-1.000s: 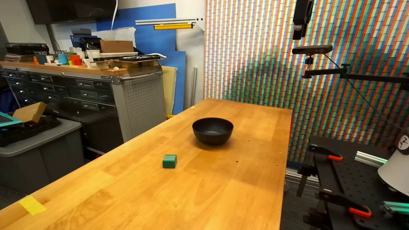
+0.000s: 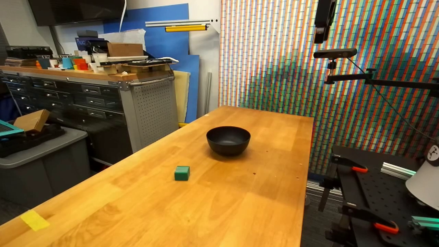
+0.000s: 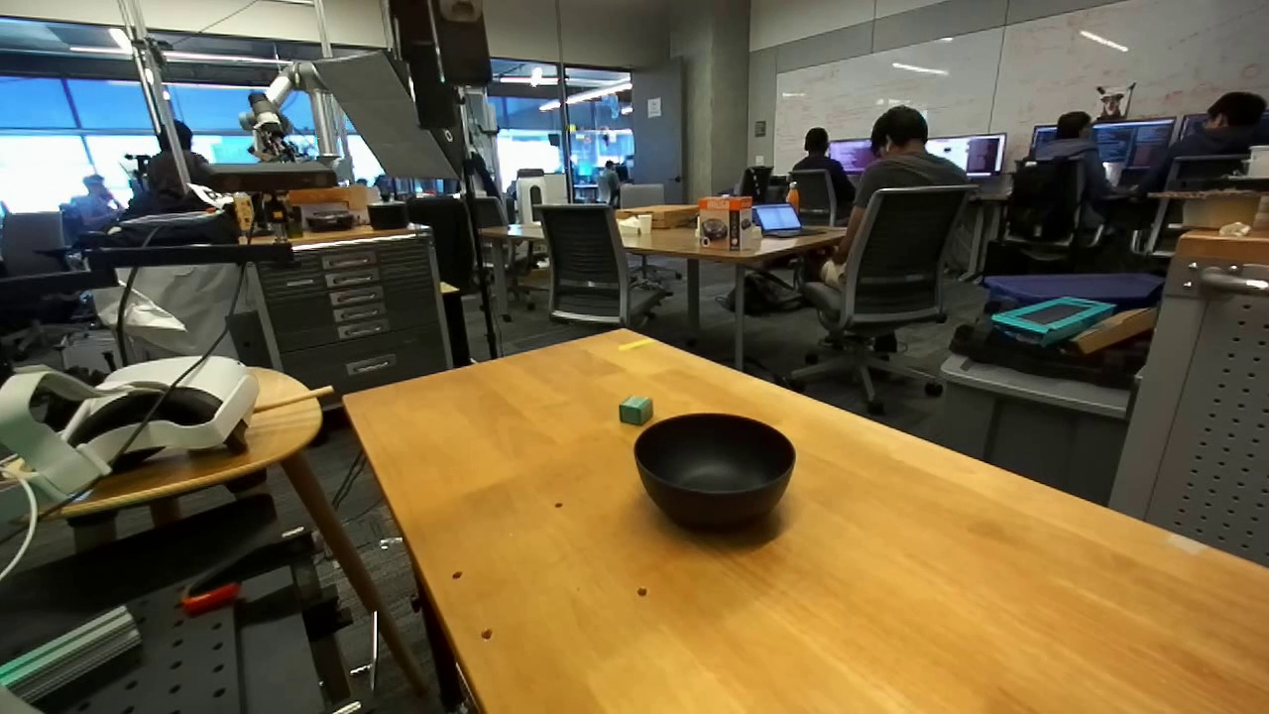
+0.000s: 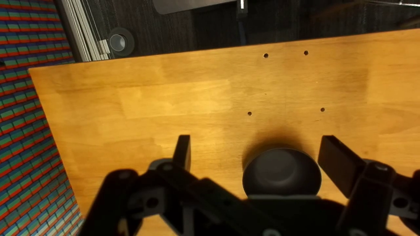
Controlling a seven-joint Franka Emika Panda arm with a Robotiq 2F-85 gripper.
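A small green block [image 2: 181,173] lies on the wooden table, a short way from a black bowl [image 2: 228,140]. Seen from the other side, the bowl [image 3: 715,469] stands upright, its visible inside empty, and the block [image 3: 635,410] sits just behind it. High above the tabletop, my gripper is open, its dark fingers [image 4: 182,152] wide apart with nothing between them. Below it in the wrist view, the bowl [image 4: 282,171] appears towards the right finger, its lower part covered by the gripper body. The block does not show in that view.
Bare wooden tabletop [image 2: 263,206] surrounds both objects. A strip of yellow tape [image 2: 35,220] marks one table edge. Off the table's side are a camera on an arm [image 2: 335,53] and a black perforated cart [image 2: 382,189].
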